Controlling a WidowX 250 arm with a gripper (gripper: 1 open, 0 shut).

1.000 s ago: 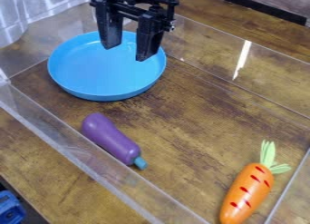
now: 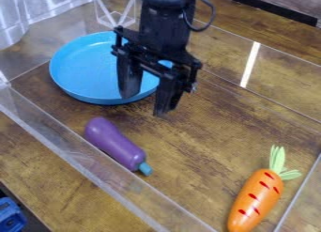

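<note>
The black gripper (image 2: 146,95) hangs in the upper middle of the camera view, its fingers spread open with nothing seen between them, in front of the right part of a blue bowl (image 2: 81,67). Below it to the left lies a purple toy eggplant (image 2: 115,144) with a teal tip. At the lower right lies an orange toy carrot (image 2: 258,195) with green leaves.
A clear plastic wall (image 2: 69,153) runs along the left and front. The wooden surface (image 2: 207,146) is bare between eggplant and carrot and at the upper right. A blue object (image 2: 10,217) shows at the bottom left corner.
The gripper has moved down in the picture, from over the back of the blue bowl toward the open floor above the eggplant. The toys and bowl have not moved.
</note>
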